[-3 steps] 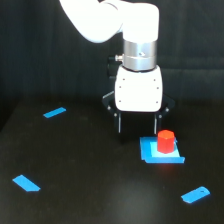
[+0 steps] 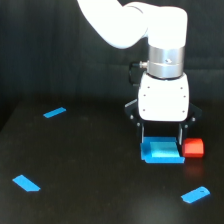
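The red block (image 2: 193, 148) sits at the right edge of the light-blue square (image 2: 161, 152) on the dark table. My gripper (image 2: 161, 142) is low over that square, its two dark fingers (image 2: 181, 138) spread apart. No object shows between them, though the white gripper body covers part of the area behind. The block is just right of the right finger; whether they touch, I cannot tell.
Strips of blue tape lie flat on the dark table: one at the back left (image 2: 55, 112), one at the front left (image 2: 26, 184) and one at the front right (image 2: 195, 195). The left and middle of the table are clear.
My gripper has moved right, from the left side of the square to over it. The red block has shifted right, from on the square to its right edge.
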